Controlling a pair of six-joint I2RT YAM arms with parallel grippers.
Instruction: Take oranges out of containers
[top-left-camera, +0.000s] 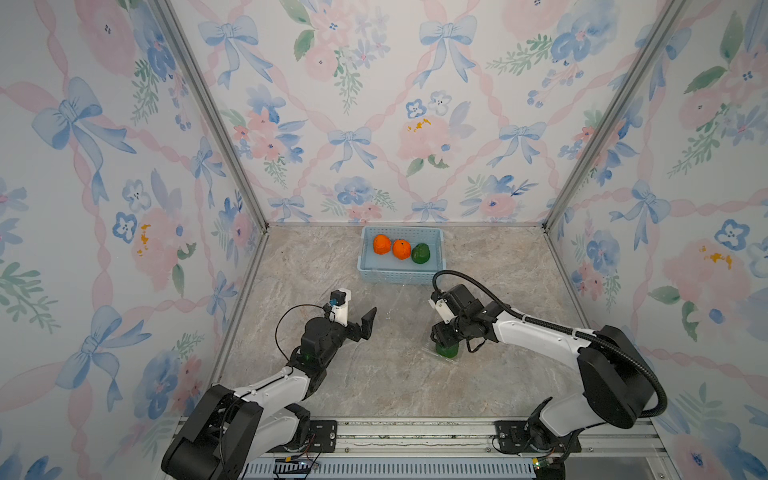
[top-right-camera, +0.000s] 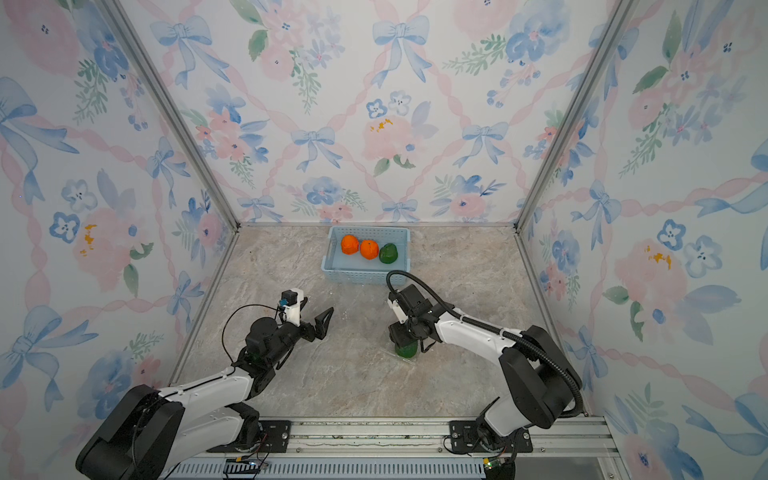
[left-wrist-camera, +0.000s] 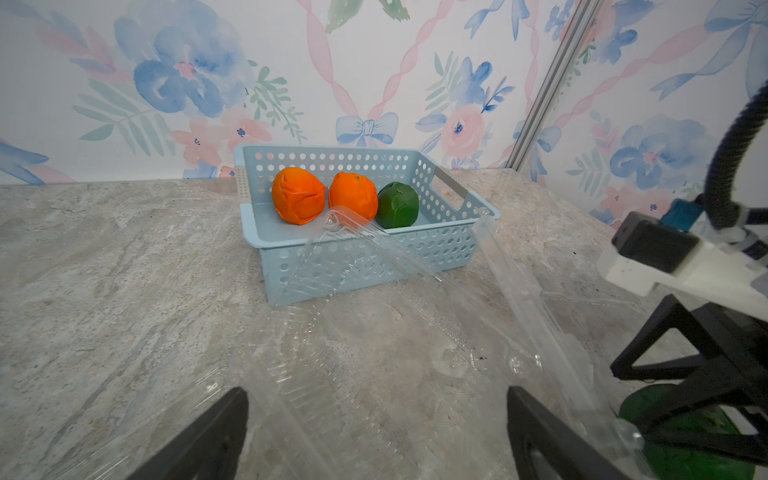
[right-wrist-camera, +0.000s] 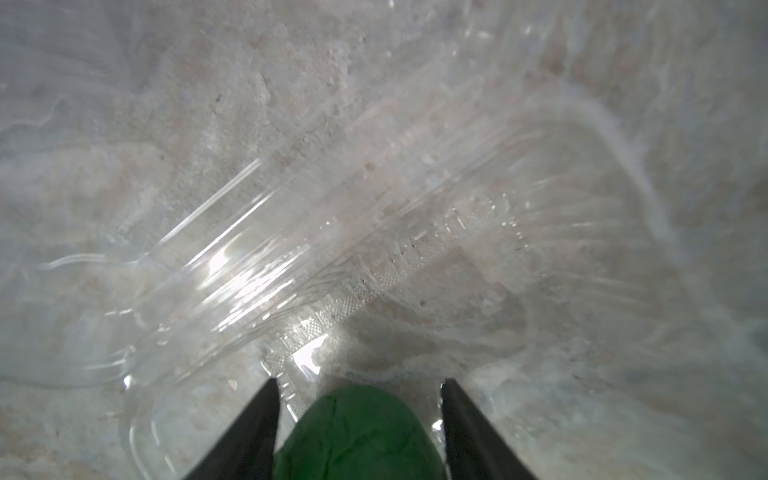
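Two oranges, a left orange (left-wrist-camera: 298, 195) and a right orange (left-wrist-camera: 353, 196), lie in the blue basket (left-wrist-camera: 276, 276) at the back of the table. A clear plastic container (right-wrist-camera: 592, 120) rests on the table beneath my right gripper. Dark green fruit (right-wrist-camera: 360, 456) fills the space between the right fingers, which stand part open along its sides; whether they grip it cannot be made out. Over the left part of the table, my left gripper is open, fingers wide apart, none of the fruit between them.
A second green fruit (left-wrist-camera: 397, 205) sits beside the oranges in the basket. Clear plastic (left-wrist-camera: 448, 312), hard to see from above, spreads across the table before the left gripper. The table is bare to the left of the basket.
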